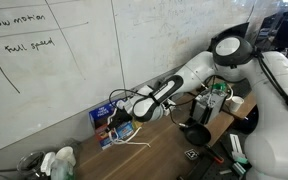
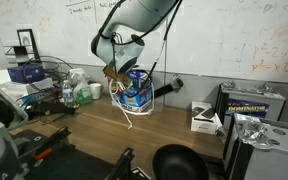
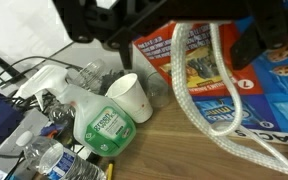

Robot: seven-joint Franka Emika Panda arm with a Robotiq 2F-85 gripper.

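Note:
My gripper is open, its dark fingers (image 3: 113, 26) standing well apart at the top of the wrist view. A white rope (image 3: 188, 100) hangs as a loop in the gap between them and trails to the lower right; neither finger is seen closed on it. Behind it are colourful blue and red boxes (image 3: 238, 103). In the second exterior view, the gripper (image 2: 118, 72) is just above and beside the blue box (image 2: 136, 97), and part of the rope (image 2: 125, 116) drapes down to the table. The arm hides some of the boxes in the first exterior view.
Left of the boxes stand a white cup (image 3: 132, 97), a green spray bottle (image 3: 99, 118) and a water bottle (image 3: 56, 159). A black pan (image 2: 180, 160) lies toward the front right. Bare table (image 2: 112, 137) shows in the middle; the whiteboard wall stands behind.

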